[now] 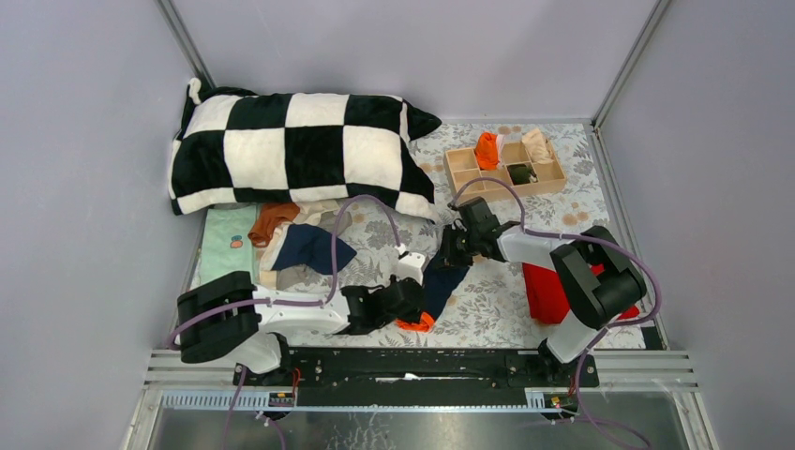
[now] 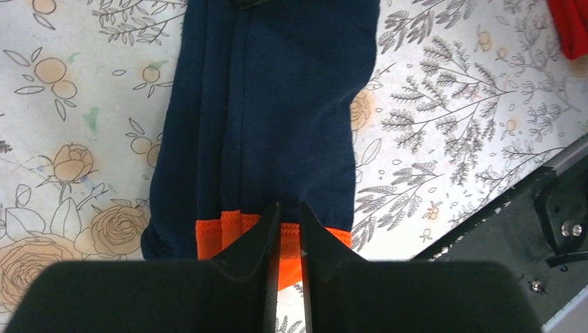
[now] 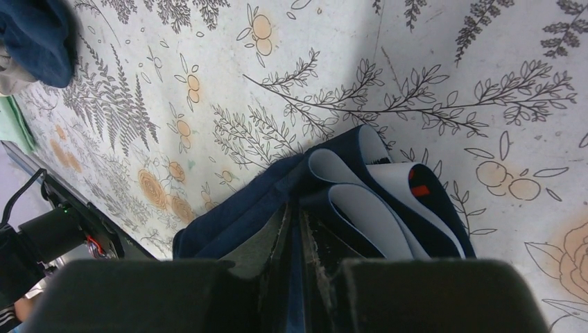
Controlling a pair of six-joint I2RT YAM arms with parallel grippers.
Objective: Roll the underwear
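Navy underwear (image 1: 441, 291) with an orange waistband (image 2: 215, 236) lies folded lengthwise on the floral mat, running diagonally in the top view. My left gripper is shut on the orange waistband end. My right gripper is shut on the other end, where layered folds with pale inner edges bunch up beside its fingers.
A red cloth (image 1: 548, 295) lies at the right, a wooden divider box (image 1: 502, 187) with cloths at the back right. A checkered pillow (image 1: 291, 150) and piled garments (image 1: 309, 248) fill the left and back.
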